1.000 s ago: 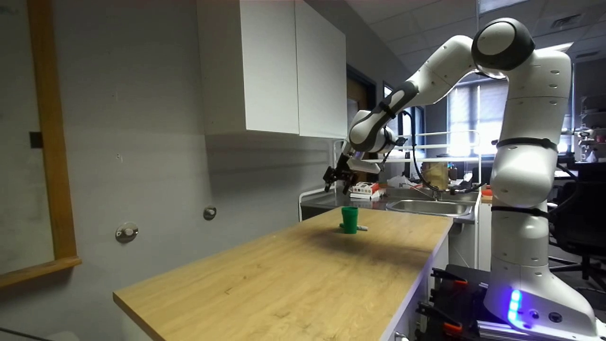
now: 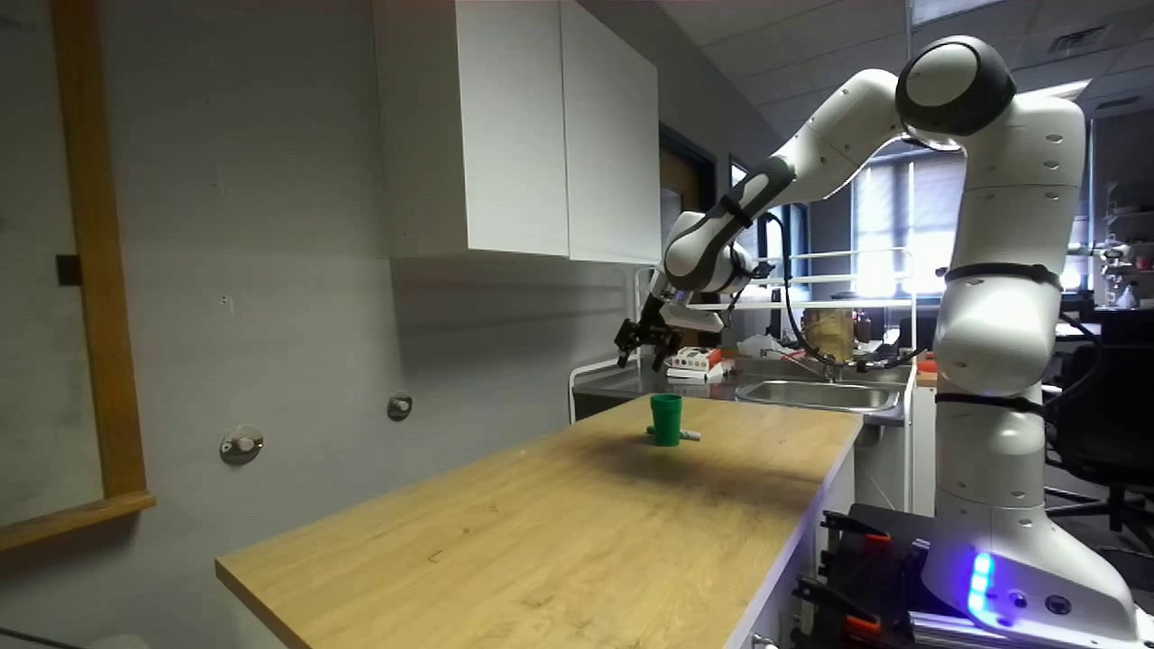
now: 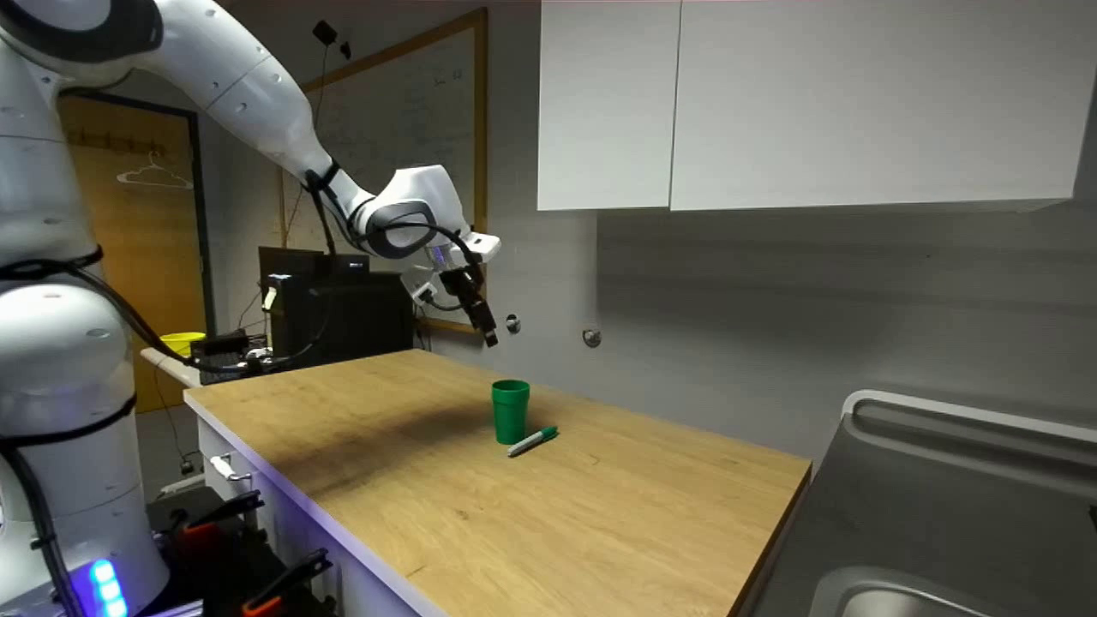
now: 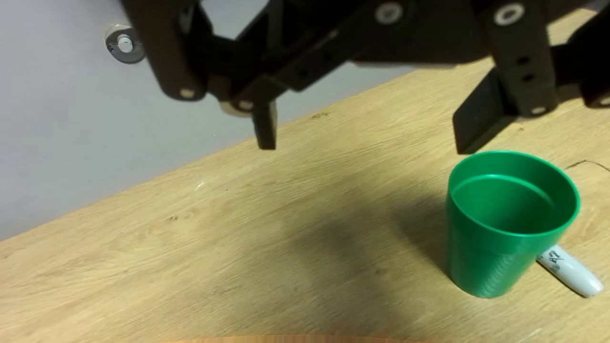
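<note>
A green cup (image 3: 510, 413) stands upright on the wooden counter (image 3: 638, 483), its mouth facing up and empty where the wrist view shows inside. Right beside it lies a marker (image 3: 534, 441) with a grey-white barrel and a green cap; in the wrist view the cup (image 4: 492, 257) hides part of the marker (image 4: 569, 271). Above the counter hangs my gripper, open, its two fingers wide apart and nothing between them. In the wrist view the cup sits below the right finger (image 4: 483, 114), apart from it. From the side, the gripper (image 2: 645, 351) is higher than the cup.
White cabinets (image 2: 514, 130) hang on the wall over the counter. A sink (image 2: 817, 394) and small boxes (image 2: 694, 361) lie past the counter's far end. The wall (image 3: 699, 339) runs along the back edge. Most of the counter is bare.
</note>
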